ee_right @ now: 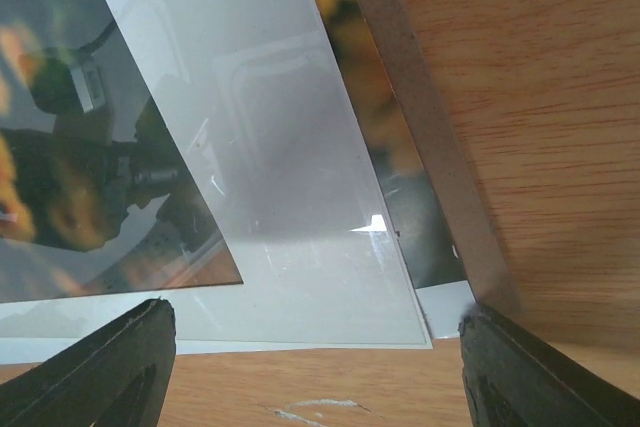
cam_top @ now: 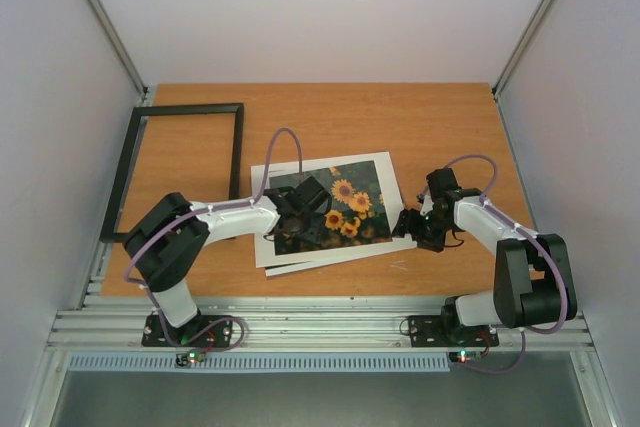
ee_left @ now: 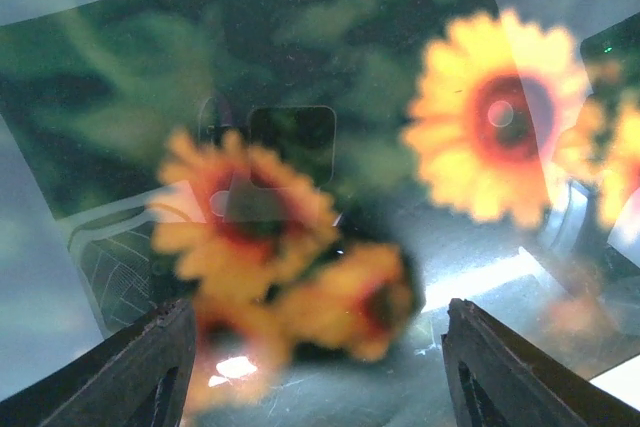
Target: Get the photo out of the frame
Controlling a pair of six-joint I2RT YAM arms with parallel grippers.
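The sunflower photo (cam_top: 355,197) with its white border lies in a stack of sheets at the table's middle; the right wrist view shows a glossy clear sheet (ee_right: 280,167) with a brown board (ee_right: 450,187) beneath its edge. My left gripper is open, low over the photo, its fingers apart over the glossy surface. My right gripper stands open at the stack's lower right corner, one finger by the board's corner, nothing visibly held.
The empty black frame (cam_top: 236,147) lies at the left of the table. Bare wood (cam_top: 330,117) is clear behind the stack and at the back right.
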